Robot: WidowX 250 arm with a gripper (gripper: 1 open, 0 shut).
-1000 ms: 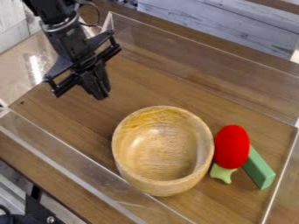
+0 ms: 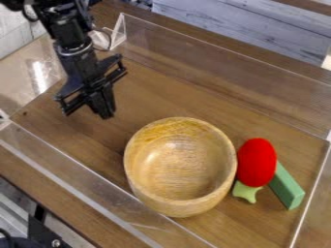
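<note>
The black gripper (image 2: pixel 104 103) hangs low over the wooden surface at the upper left, shut, with nothing visible between its fingers. A wooden bowl (image 2: pixel 180 165) sits at the lower middle, to the right of and below the gripper, and looks empty. To the bowl's right lie a red oval object (image 2: pixel 256 161), a light green piece (image 2: pixel 246 193) beneath it and a green block (image 2: pixel 287 186).
Clear low walls (image 2: pixel 229 72) border the wooden work surface. The middle and back of the surface (image 2: pixel 207 97) are bare. A pale plank panel stands behind at the upper right.
The arm and gripper have shifted slightly down. The bowl and the objects at the right stay where they were.
</note>
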